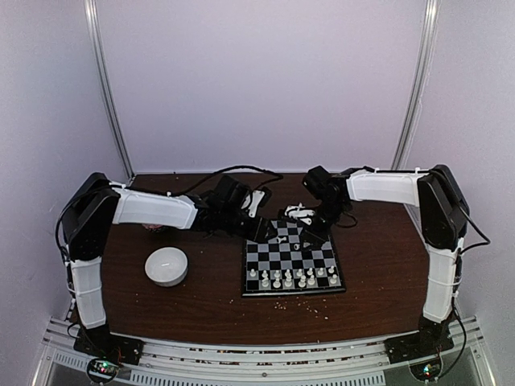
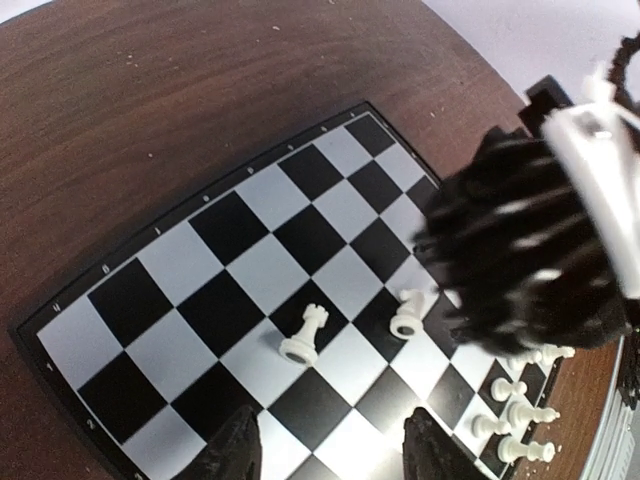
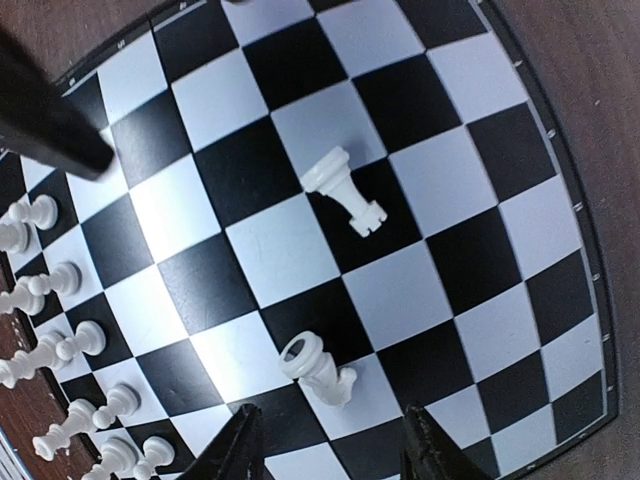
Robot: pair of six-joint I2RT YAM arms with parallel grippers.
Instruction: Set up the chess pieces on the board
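Observation:
The black-and-white chessboard (image 1: 274, 258) lies on the brown table, with white pieces (image 1: 288, 283) in two rows along its near side. Mid-board, a white rook (image 2: 303, 337) and a white knight (image 2: 408, 314) lie tipped over, apart from each other. My left gripper is open over the board's left part, nothing between its fingers. In the right wrist view, my right gripper is open too and empty; the knight (image 3: 320, 372) lies just ahead of its fingertips and the rook (image 3: 345, 190) farther off.
A white bowl (image 1: 166, 266) stands left of the board. Another bowl behind it is mostly hidden by the left arm. The two grippers are close together over the board; the table to its right is clear.

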